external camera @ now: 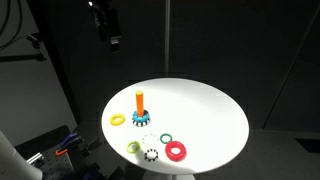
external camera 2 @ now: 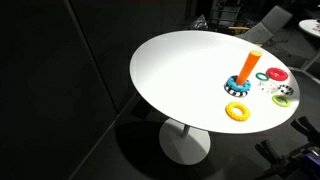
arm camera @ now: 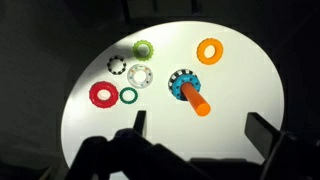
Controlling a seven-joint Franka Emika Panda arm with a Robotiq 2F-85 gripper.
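An orange peg (arm camera: 197, 100) stands upright on the white round table. A blue ring (arm camera: 177, 88) sits around its foot, above a black-and-white ring (external camera 2: 231, 91). Off the peg lie a yellow ring (external camera 2: 230, 110), a red ring (arm camera: 94, 94), a light green ring (arm camera: 136, 49), a whitish ring (arm camera: 131, 76), a small dark green ring (arm camera: 122, 92) and a beaded black-and-white ring (arm camera: 109, 65). My gripper is open high above the table, its fingers wide apart with nothing between them. In exterior view 1 the hand (external camera: 113, 40) hangs at upper left, well clear of the peg.
The white tabletop (external camera: 205, 110) is bare across its far side. Around the table the floor is dark, and a black curtain (external camera: 220, 40) hangs behind. A pale chair or box (external camera 2: 258, 32) is beyond the table in exterior view 2.
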